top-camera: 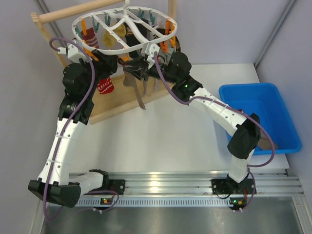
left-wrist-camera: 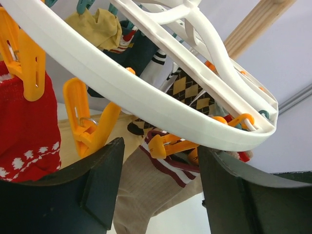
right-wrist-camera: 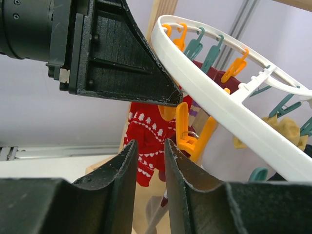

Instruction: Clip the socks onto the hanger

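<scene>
The round white hanger (top-camera: 80,39) carries orange and green clips along its rim. A brown-grey sock (left-wrist-camera: 151,187) with a maroon-striped cuff hangs beneath the near rim, its cuff against an orange clip (left-wrist-camera: 178,146); I cannot tell whether that clip bites it. My left gripper stands open, this clip and cuff showing between its fingers. From the other side, my right gripper points at the rim, its fingertips apart and the brown-grey sock visible between them. Another orange clip (right-wrist-camera: 187,139) hangs just past the right fingers. In the top view both grippers nearly meet.
Red patterned socks (left-wrist-camera: 29,131) hang left of the left gripper, and a yellow sock (left-wrist-camera: 97,29) hangs behind. A wooden stand (top-camera: 66,13) holds the hanger. The blue bin (top-camera: 246,92) at right contains a dark item. Clear white table lies in front.
</scene>
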